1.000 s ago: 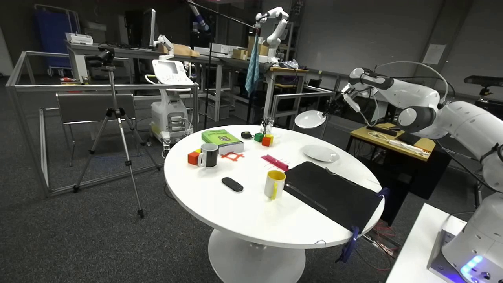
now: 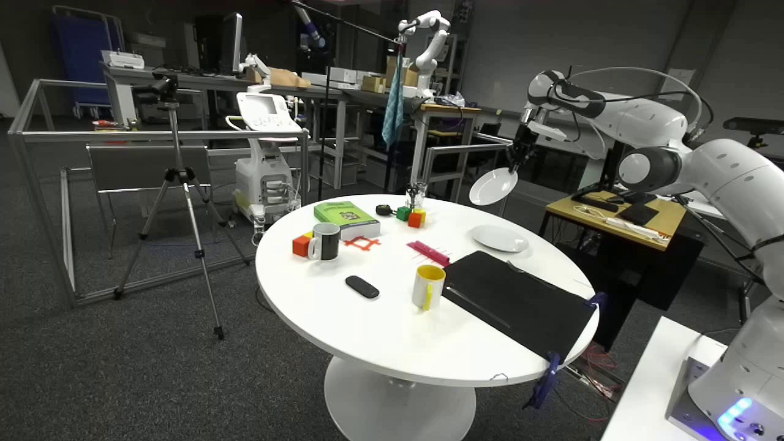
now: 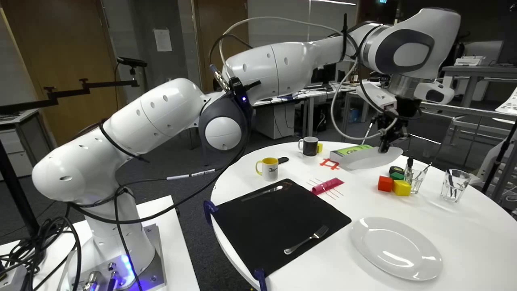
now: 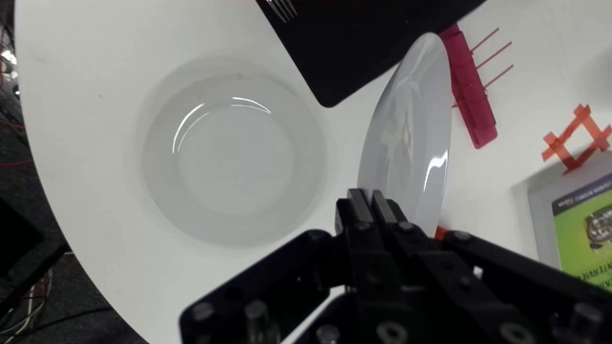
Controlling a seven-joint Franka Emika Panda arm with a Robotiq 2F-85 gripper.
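Note:
A white plate (image 4: 410,120) hangs tilted above the table, its rim pinched between the fingers of my gripper. In exterior view 1 this held plate (image 2: 493,187) is clear of the tabletop, on the far right side, below the gripper (image 2: 514,168). Exterior view 2 shows the held plate (image 3: 375,159) nearly edge-on under the gripper (image 3: 385,145). A second white plate (image 4: 235,157) lies flat on the table, left of the held one in the wrist view and close to a corner of the black mat (image 3: 286,228).
A fork (image 3: 306,240) and a knife (image 3: 261,193) lie on the mat. Also on the round table (image 2: 367,338) are a yellow-white mug (image 2: 427,286), a dark mug (image 2: 324,242), a green book (image 2: 345,218), coloured cubes (image 3: 401,188) and glasses (image 3: 454,186).
My arm has shifted slightly left in exterior view 1, and the gripper has turned to point more downward. The held plate has moved slightly right and tilted more steeply; the table's objects are unmoved.

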